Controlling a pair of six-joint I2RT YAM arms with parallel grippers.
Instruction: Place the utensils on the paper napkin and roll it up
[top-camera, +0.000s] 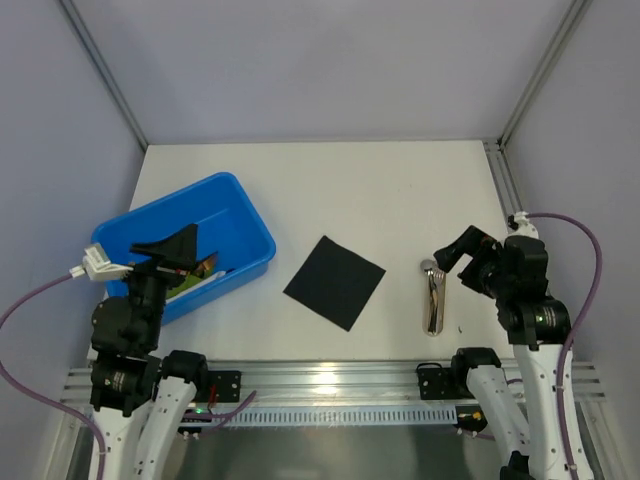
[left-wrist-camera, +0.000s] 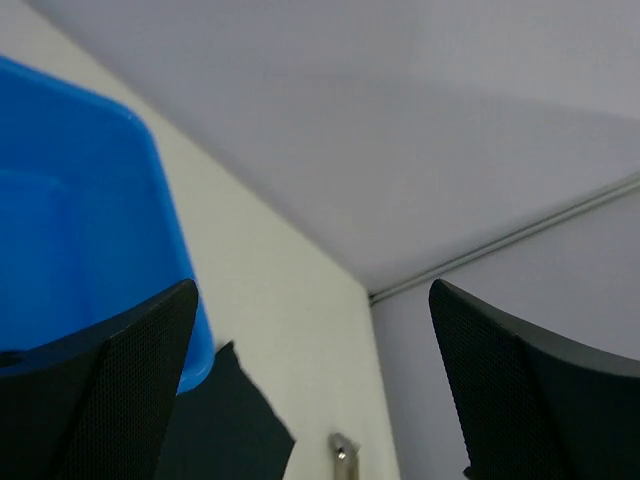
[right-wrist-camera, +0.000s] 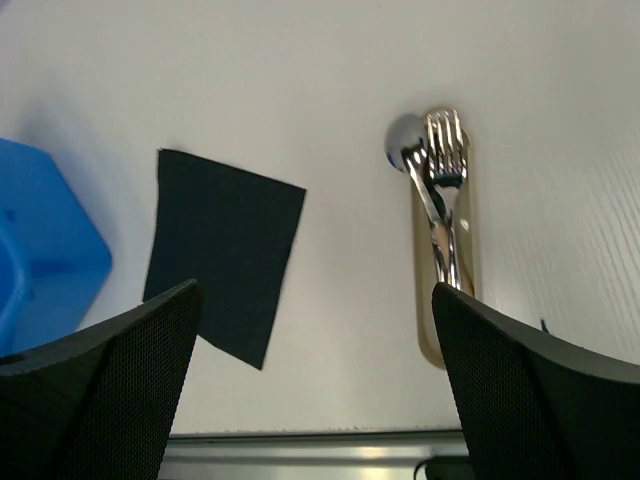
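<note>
A black square napkin (top-camera: 334, 283) lies flat and bare near the middle of the white table, turned at an angle. To its right, a spoon (right-wrist-camera: 407, 140) and a fork (right-wrist-camera: 446, 150) rest together on a narrow beige tray (right-wrist-camera: 427, 335), heads toward the far side. The spoon's handle crosses close against the fork's. My right gripper is open above the table, its fingers empty. Over the blue bin at the left hangs my left gripper, also open with nothing between its fingers; the napkin (left-wrist-camera: 225, 430) is partly visible beyond it.
A blue bin (top-camera: 262, 250) stands at the table's left, holding a few items, among them something green (top-camera: 185, 285). A small dark mark (right-wrist-camera: 544, 326) lies right of the tray. Bare table (top-camera: 330, 190) stretches behind the napkin; a metal rail (top-camera: 320, 378) runs along the front.
</note>
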